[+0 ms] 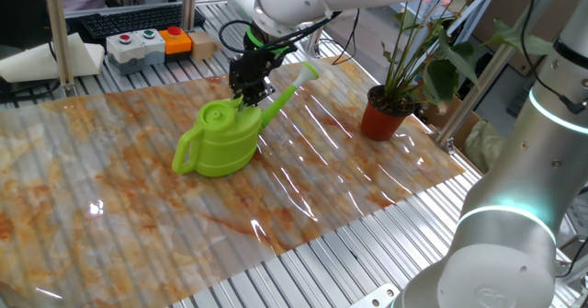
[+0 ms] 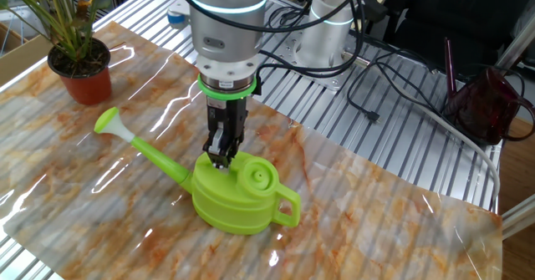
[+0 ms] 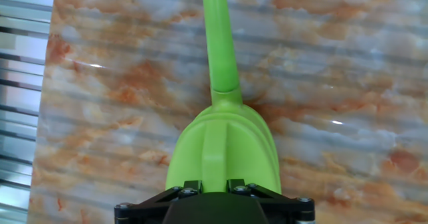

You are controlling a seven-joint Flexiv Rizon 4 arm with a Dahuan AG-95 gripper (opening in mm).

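A light green watering can (image 1: 220,142) stands upright on the marbled sheet, its spout pointing toward the potted plant (image 1: 381,119). My gripper (image 2: 220,163) points down at the can's top from above. In the wrist view the can's raised top handle (image 3: 214,154) runs between my two fingers, which close against both its sides. The gripper is shut on this handle. The can's base appears to rest on the sheet. Its round filler cap (image 2: 259,176) and rear handle (image 2: 289,206) are in plain sight; the wrist view hides both behind the gripper.
A dark red watering can (image 2: 489,104) stands beyond the sheet's far edge, among loose cables (image 2: 410,104). Button boxes (image 1: 138,51) and a keyboard (image 1: 138,20) line the back left. The marbled sheet (image 1: 83,188) is clear left of the green can.
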